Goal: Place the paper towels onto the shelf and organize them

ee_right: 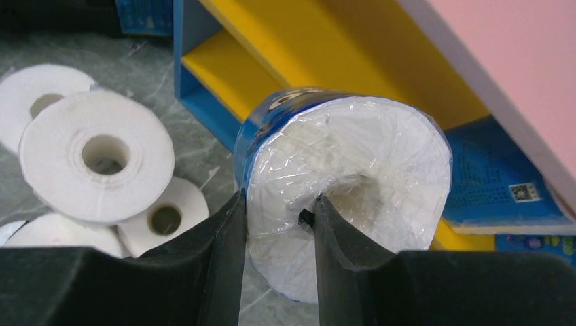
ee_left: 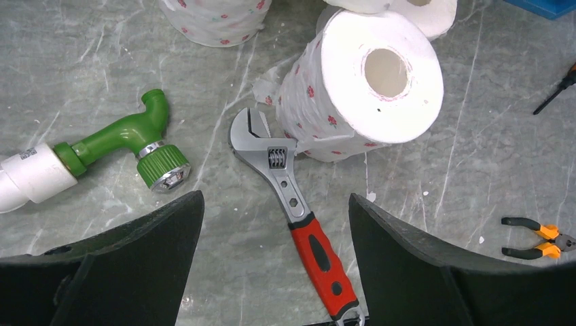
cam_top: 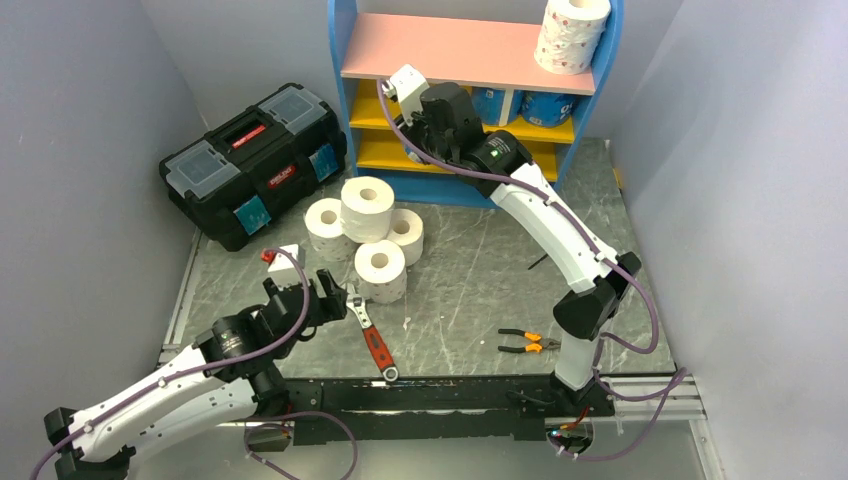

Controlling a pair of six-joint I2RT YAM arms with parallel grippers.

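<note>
My right gripper is shut on a blue-wrapped paper roll, pinching the clear plastic at its end. The roll hangs before the shelf's yellow boards; in the top view the arm mostly hides it. The shelf has a pink top board bearing one patterned roll. Below, on a yellow board, stand two blue packs at the right. White rolls are grouped on the floor in front, one resting on others. My left gripper is open and empty above the grey floor.
A red-handled wrench lies below the left gripper, its head by a roll. A green tap lies to its left. Pliers rest at right; a black toolbox stands left of the shelf. Floor at the centre right is mostly clear.
</note>
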